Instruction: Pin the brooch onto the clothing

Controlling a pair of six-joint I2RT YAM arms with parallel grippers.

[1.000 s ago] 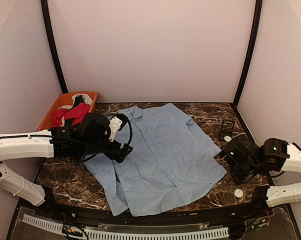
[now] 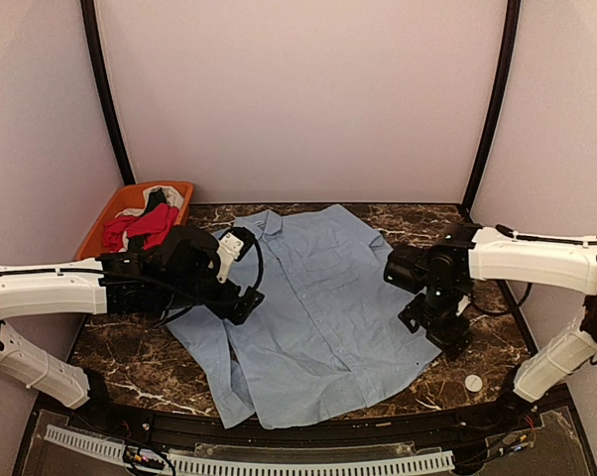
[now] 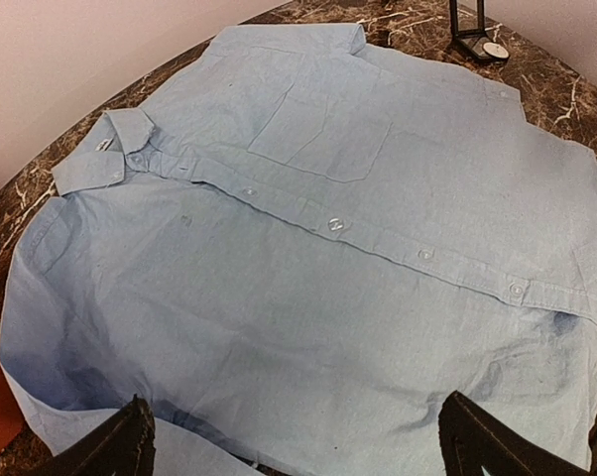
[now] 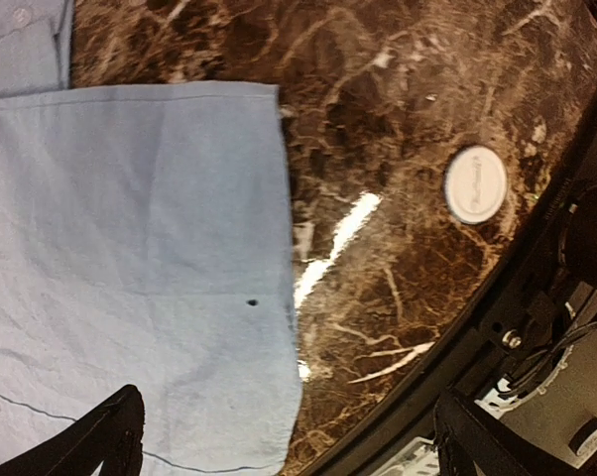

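Note:
A light blue shirt (image 2: 318, 297) (image 3: 279, 248) lies spread flat on the dark marble surface, collar at the back. A small white round piece (image 2: 473, 383) (image 4: 475, 184) lies on the marble near the front right, off the hem; I cannot tell whether it is a brooch. Another round piece (image 3: 495, 50) sits on a black stand at the back right in the left wrist view. My left gripper (image 2: 241, 303) hangs open over the shirt's left side. My right gripper (image 2: 432, 323) is open above the shirt's right lower edge, nothing between its fingers.
An orange bin (image 2: 105, 223) with red and other cloth stands at the back left. Bare marble (image 2: 130, 362) shows around the shirt. A dark frame edge (image 2: 298, 416) runs along the front, and pale walls enclose the back and sides.
My right arm has swung up and to the left, its gripper now over the shirt's right edge. The left arm and the shirt look unchanged.

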